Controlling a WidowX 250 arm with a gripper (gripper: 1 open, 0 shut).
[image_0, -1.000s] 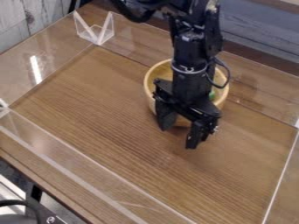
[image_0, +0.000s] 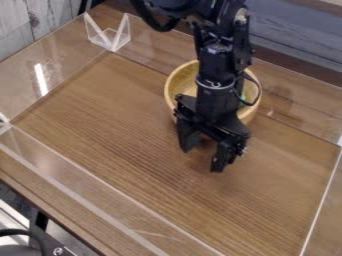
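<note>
A black robot arm reaches down from the top centre, and its gripper (image_0: 210, 140) hangs low over the wooden table (image_0: 134, 180), its fingers spread open. Behind the arm is a yellow bowl (image_0: 181, 82), largely covered by it; a small green item shows at the bowl's right side. Nothing lies between or under the fingertips.
A clear plastic rack (image_0: 107, 30) stands at the upper left. Pale edges border the table at the left and back. The front and left of the table are bare; a dark cable lies at the lower-left corner.
The arm and gripper have shifted very slightly, the gripper a little lower over the table. The bowl looks unmoved.
</note>
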